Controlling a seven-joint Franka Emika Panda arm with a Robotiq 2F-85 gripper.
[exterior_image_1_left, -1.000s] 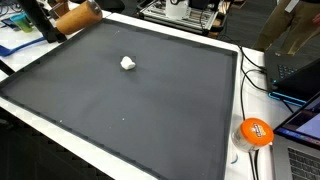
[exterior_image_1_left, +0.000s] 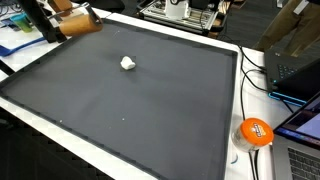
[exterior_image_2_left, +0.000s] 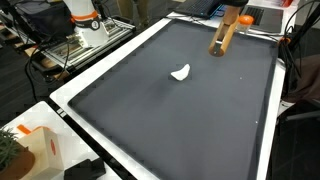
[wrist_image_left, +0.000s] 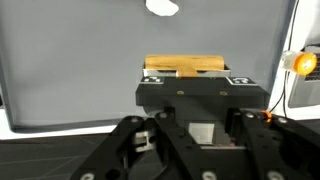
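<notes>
An orange-brown, wooden-looking piece (exterior_image_1_left: 80, 23) is held above the far left part of the dark board in exterior view 1. In the wrist view my gripper is shut on this wooden piece (wrist_image_left: 185, 62), which lies crosswise at the black fingers' ends. Exterior view 2 has the wooden piece (exterior_image_2_left: 222, 40) hanging near the board's far right, and most of the gripper is cut off by the top edge. A small white object (exterior_image_1_left: 127, 63) lies on the board, apart from the gripper; the wrist view catches this white object (wrist_image_left: 162, 7) at its top edge.
The dark grey board (exterior_image_1_left: 140, 110) is otherwise bare, with wide free room. An orange-topped white container (exterior_image_1_left: 253, 134) stands beside it, near a laptop (exterior_image_1_left: 295, 155) and cables. In exterior view 2, a box and a green item (exterior_image_2_left: 12, 150) occupy the near left corner.
The wooden piece has shifted slightly and turned to lie flatter in exterior view 1. It stays in the gripper. The white object has not moved.
</notes>
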